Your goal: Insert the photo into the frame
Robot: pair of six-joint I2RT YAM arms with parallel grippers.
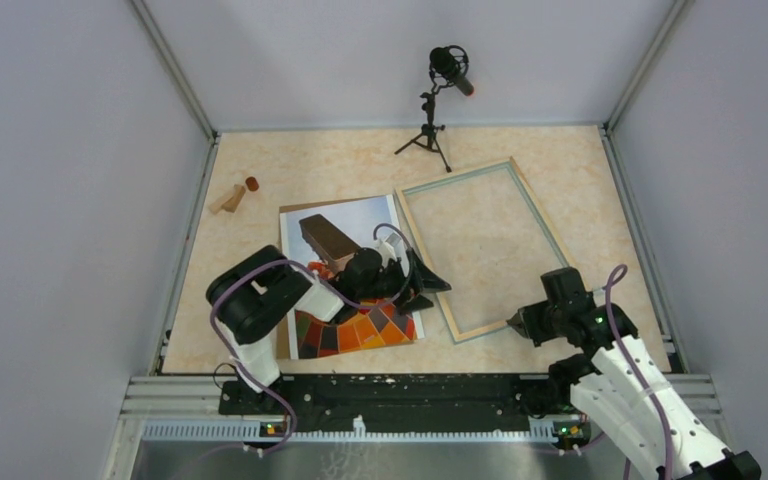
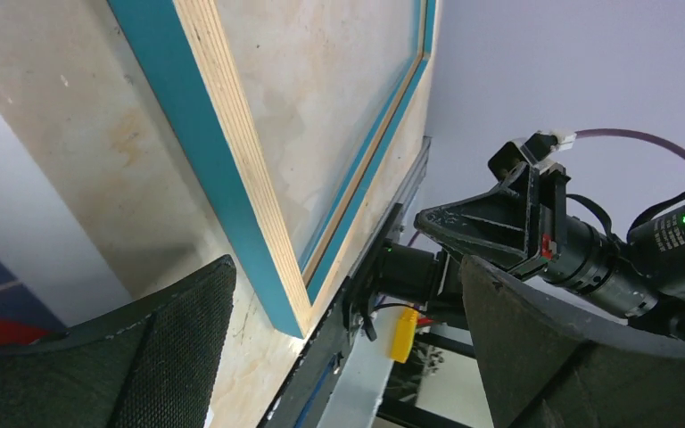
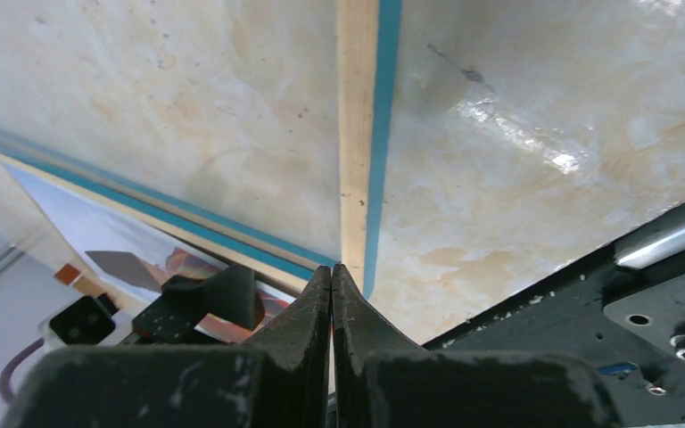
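The empty wooden frame with teal edging lies tilted on the right half of the table. Left of it lies the photo on a brown backing, partly under my left arm. My left gripper hangs open at the frame's left side, nothing held; in the left wrist view the frame's side runs between its fingers. My right gripper is at the frame's near edge, fingers shut at the near bar; whether they pinch it is hidden.
A microphone on a tripod stands at the back centre. Small wooden blocks and a reddish cylinder lie at the back left. Free table shows at the back and right.
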